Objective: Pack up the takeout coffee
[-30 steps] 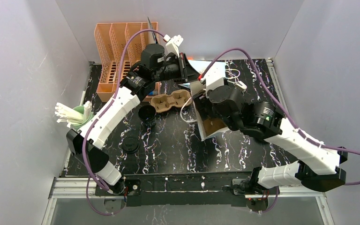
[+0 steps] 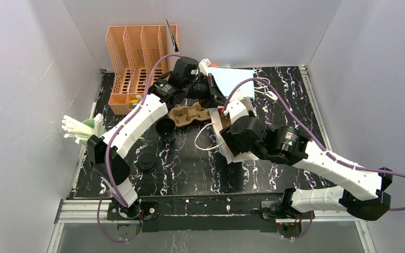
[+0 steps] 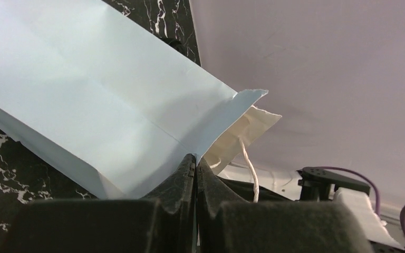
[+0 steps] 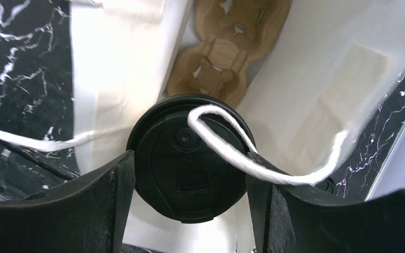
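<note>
An open white paper bag (image 4: pixel 121 58) with rope handles stands mid-table, a brown cup carrier (image 4: pixel 211 74) inside. My right gripper is shut on a black-lidded cup (image 4: pixel 192 187) at the bag's near end. A white handle loop (image 4: pixel 295 176) crosses over the lid. My left gripper is shut at the edge of a pale blue paper sheet or bag (image 3: pixel 100 89); how much paper is between its fingertips is unclear.
Another carrier (image 2: pixel 184 113), a black cup (image 2: pixel 165 129) and a lid (image 2: pixel 146 162) lie left of the white bag. An orange rack (image 2: pixel 132 42) and straw holder (image 2: pixel 89 126) are at the left. The front-right table is partly hidden by the right arm.
Both arms have moved down and toward the front since a second ago. The bag's near end now shows more white, with the right gripper over it.
</note>
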